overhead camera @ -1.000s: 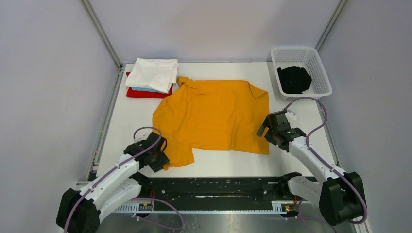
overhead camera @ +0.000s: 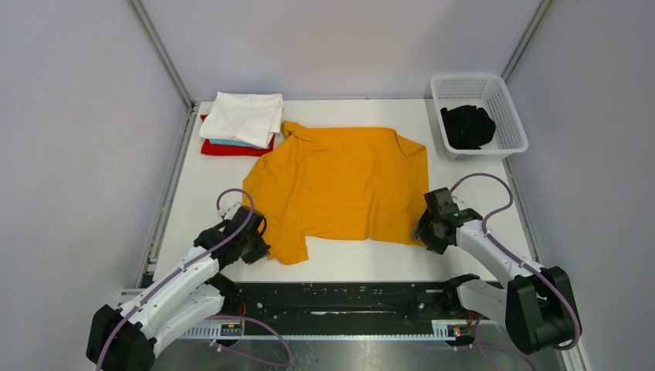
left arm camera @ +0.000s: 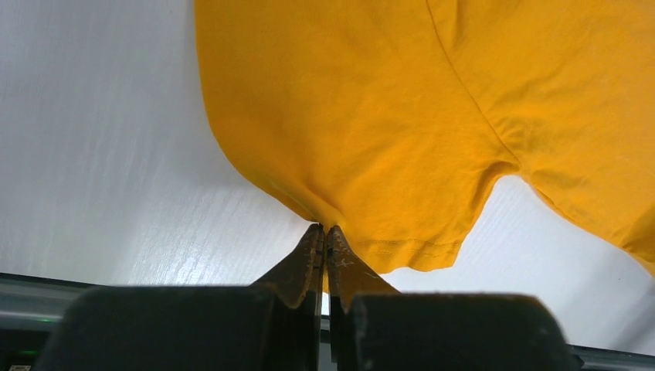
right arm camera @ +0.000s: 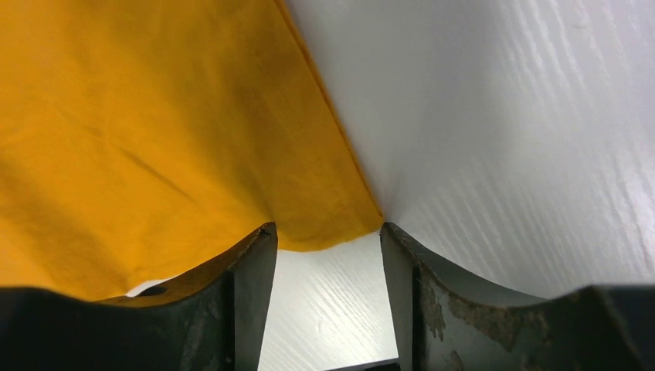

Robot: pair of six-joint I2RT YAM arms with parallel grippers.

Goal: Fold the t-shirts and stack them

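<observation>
An orange t-shirt (overhead camera: 340,185) lies spread over the middle of the table, partly folded, with its sleeve pointing toward the front left. My left gripper is shut on the sleeve's outer corner, and the cloth bunches up between its fingertips. At the shirt's front right corner (right arm camera: 332,220), my right gripper stands open, one finger on either side of the corner; a gap shows between the fingers. In the top view both sets of fingertips are largely hidden by the gripper bodies.
A stack of folded shirts, with a white one (overhead camera: 244,117) on top and red and blue below, sits at the back left, touching or close to the orange shirt. A white basket (overhead camera: 510,124) with black cloth (overhead camera: 468,127) stands back right. Table front is bare.
The left gripper has shut on the sleeve corner. My right gripper has moved toward the front and down to the shirt's corner, and its fingers have come closer together.
</observation>
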